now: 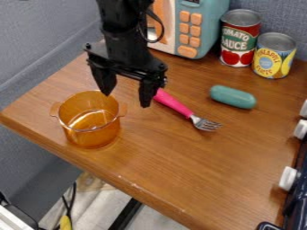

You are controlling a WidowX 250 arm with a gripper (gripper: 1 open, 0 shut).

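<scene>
My black gripper (126,88) hangs over the wooden table, above and behind an amber, see-through pot (89,126). Its two fingers stand apart, with nothing visible between them. A fork with a pink handle (174,104) lies to the right of and partly behind the gripper, its silver tines pointing toward the front right. A teal cylindrical object (232,96) lies on its side further right.
At the back stand a toy microwave (191,27), a tomato can (238,40) and a yellow can (274,56). A dark appliance with white knobs (292,180) lines the right edge. The front middle of the table (204,171) is clear.
</scene>
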